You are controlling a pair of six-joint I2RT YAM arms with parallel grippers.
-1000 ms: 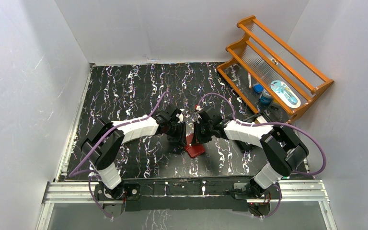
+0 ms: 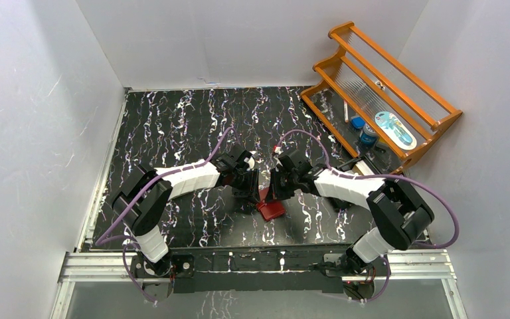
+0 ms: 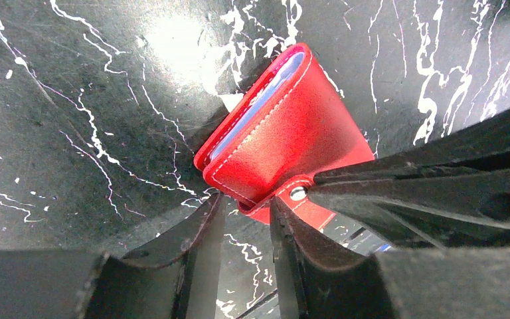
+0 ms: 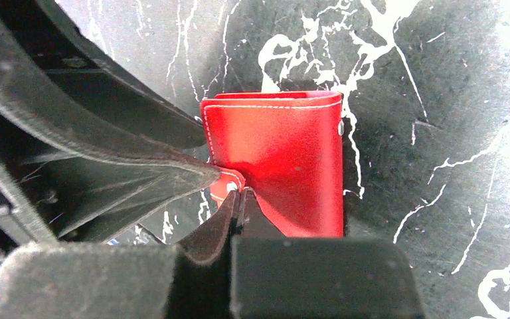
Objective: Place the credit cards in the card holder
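The red card holder (image 2: 272,211) lies folded on the dark marbled table between my two grippers. In the left wrist view its red leather cover (image 3: 292,126) shows white stitching, and the pale blue edge of a card (image 3: 257,109) peeks out of its open side. A strap with a metal snap (image 3: 298,193) sticks out from its lower side. My left gripper stands open beside the strap, nothing clearly between its fingers. Shut, my right gripper has its tips against the strap by the snap; whether any leather is pinched there cannot be told.
A wooden rack (image 2: 378,93) with jars and an oval picture (image 2: 396,130) stands at the back right. Both arms crowd close together over the holder. The back left of the table (image 2: 172,126) is bare.
My right gripper has shifted very slightly to the right, and the holder appears to have moved a touch too. The left arm stays almost still.
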